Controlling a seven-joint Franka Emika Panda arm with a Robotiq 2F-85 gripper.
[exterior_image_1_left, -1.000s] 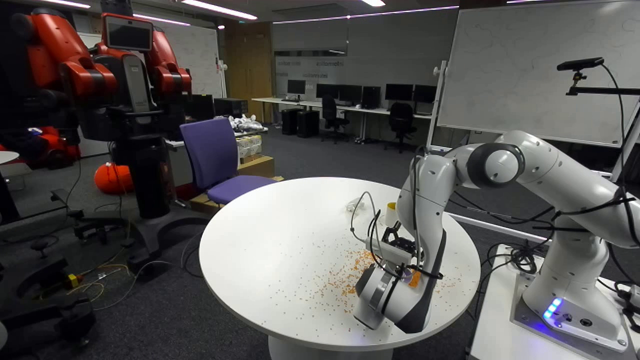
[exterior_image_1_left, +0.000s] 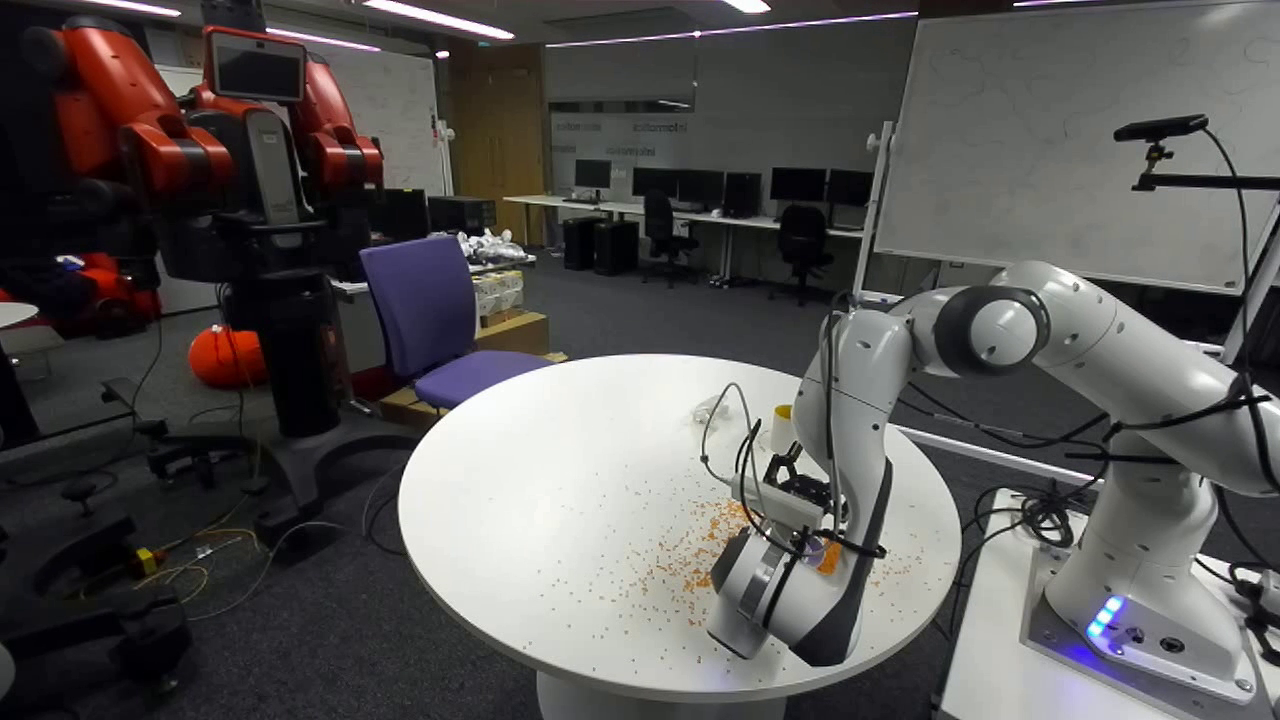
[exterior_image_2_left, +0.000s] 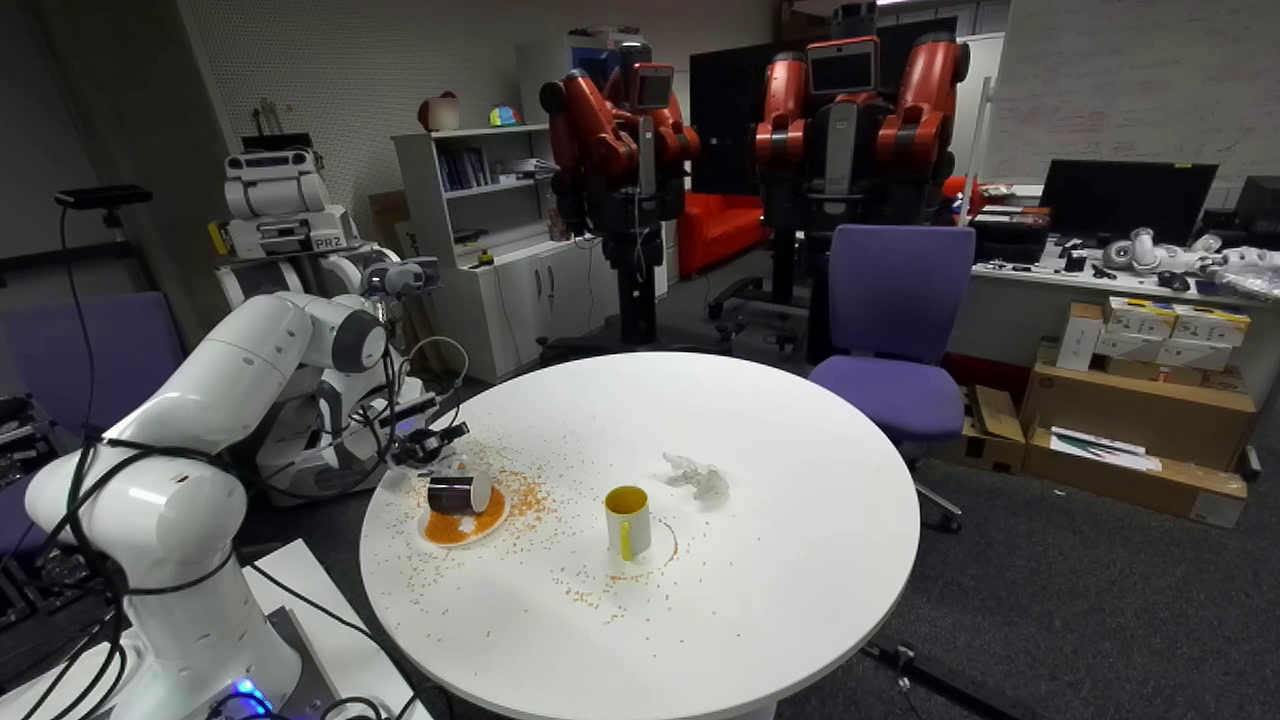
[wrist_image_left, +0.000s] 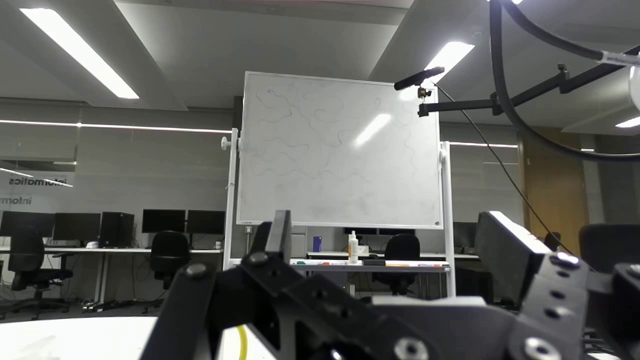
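In exterior view 2, a dark mug (exterior_image_2_left: 450, 494) lies on its side on a white plate (exterior_image_2_left: 426, 532) covered with orange grains. A white mug with a yellow inside (exterior_image_2_left: 627, 534) stands upright nearer the table's middle; in exterior view 1 the arm partly hides it. My gripper (exterior_image_2_left: 453, 439) is just behind the plate and the dark mug, low over the table's edge area. From the wrist view, the gripper is open, its fingers (wrist_image_left: 510, 252) wide apart with nothing between them. That view faces the whiteboard, with a yellow curve, probably a mug handle (wrist_image_left: 243, 342), at the bottom.
Orange grains (exterior_image_1_left: 678, 558) are scattered around the plate and near the white mug. A crumpled clear plastic piece (exterior_image_2_left: 699, 478) lies behind that mug. The far side of the round white table (exterior_image_1_left: 540, 480) is bare. A purple chair (exterior_image_2_left: 894, 336) stands close to the table.
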